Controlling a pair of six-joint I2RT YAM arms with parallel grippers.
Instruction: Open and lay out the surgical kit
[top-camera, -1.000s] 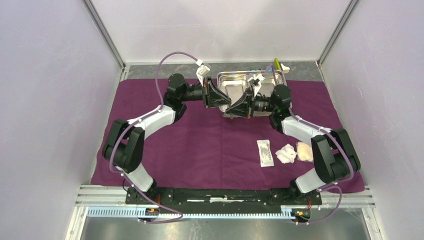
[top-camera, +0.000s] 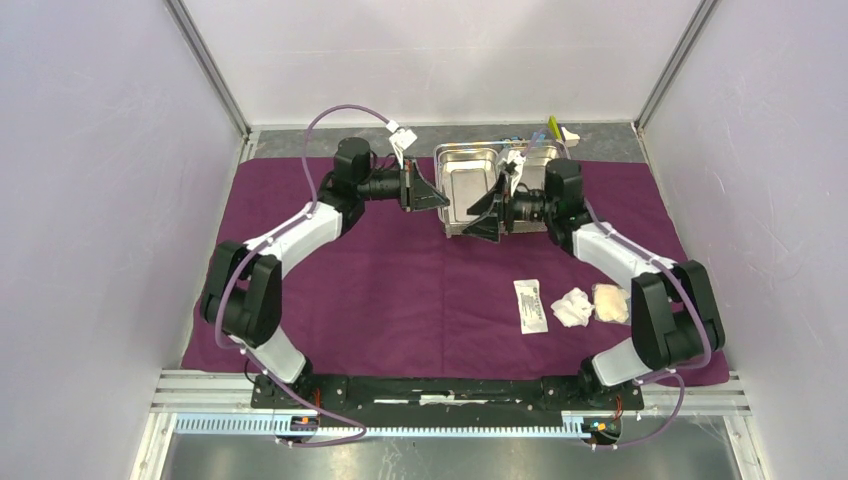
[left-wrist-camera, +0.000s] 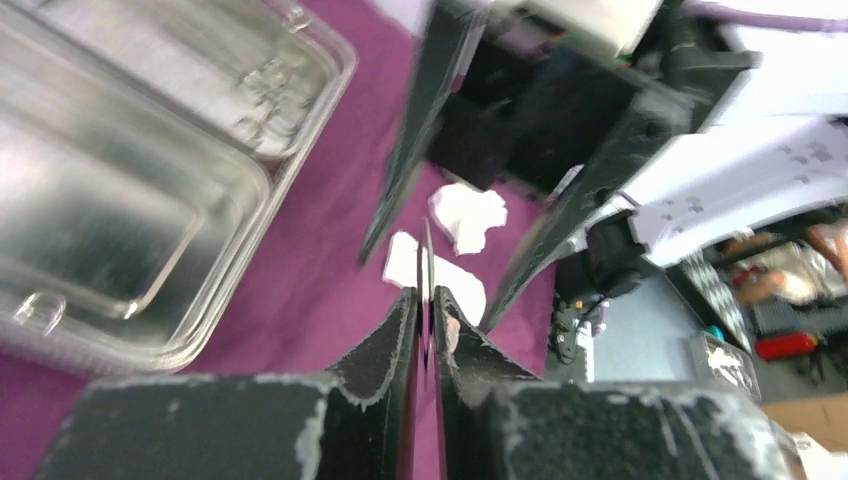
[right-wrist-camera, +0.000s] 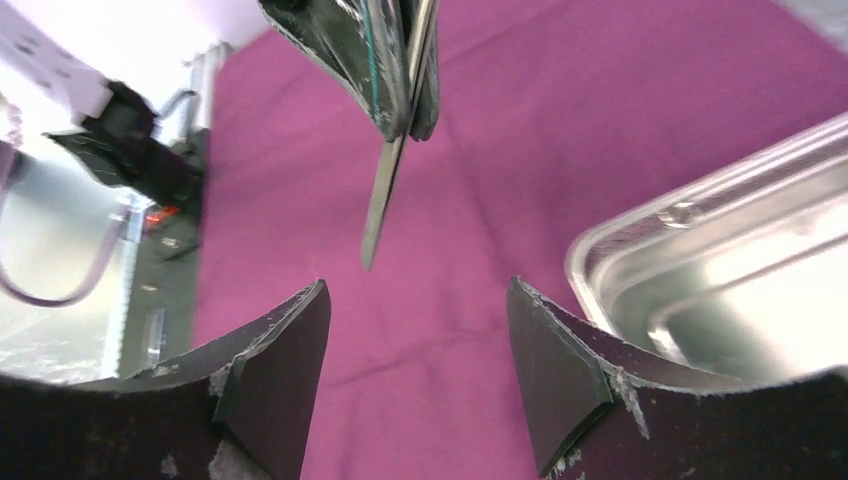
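Note:
A thin metal instrument (right-wrist-camera: 378, 205) juts out from the tip of my left gripper (top-camera: 446, 203), which is shut on it. From the left wrist view the instrument (left-wrist-camera: 427, 275) appears edge-on as a narrow strip. Facing it, my right gripper (top-camera: 467, 221) stands open, its fingers (right-wrist-camera: 283, 370) apart with nothing between them. Both grippers are at the front left part of the steel tray (top-camera: 439, 180). On the cloth at the right lie a white printed packet (top-camera: 531, 307), crumpled white gauze (top-camera: 573, 308) and a packet with beige contents (top-camera: 610, 303).
A purple cloth (top-camera: 370, 310) covers the table, bare at the front left and middle. Behind the tray, a yellow-green item (top-camera: 554, 127) lies near the back edge. The right forearm passes close to the beige packet.
The right gripper, shut about a second ago, has opened. My left gripper has drawn slightly left, leaving a gap between the two. The items on the cloth have not moved.

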